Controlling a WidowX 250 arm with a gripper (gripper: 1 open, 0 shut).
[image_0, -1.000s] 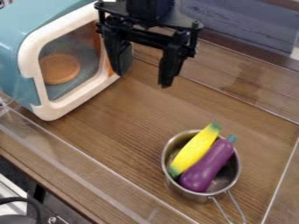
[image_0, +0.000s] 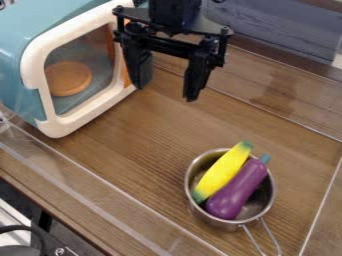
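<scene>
My black gripper (image_0: 167, 80) hangs open over the wooden counter at the top centre, empty between its fingers. A light blue toy microwave (image_0: 34, 50) with a white-framed door (image_0: 56, 125) is at the left, with an orange disc (image_0: 67, 78) inside. At the lower right a steel pot (image_0: 203, 216) with a handle holds a yellow banana (image_0: 222, 171) and a purple eggplant (image_0: 238, 189), lying side by side.
The middle of the wooden counter (image_0: 147, 150) is clear. A grey-blue wall (image_0: 287, 40) runs along the back. A dark cable and white object sit at the lower left corner.
My gripper has shifted very slightly over the last second. The microwave, pot and its contents have not moved.
</scene>
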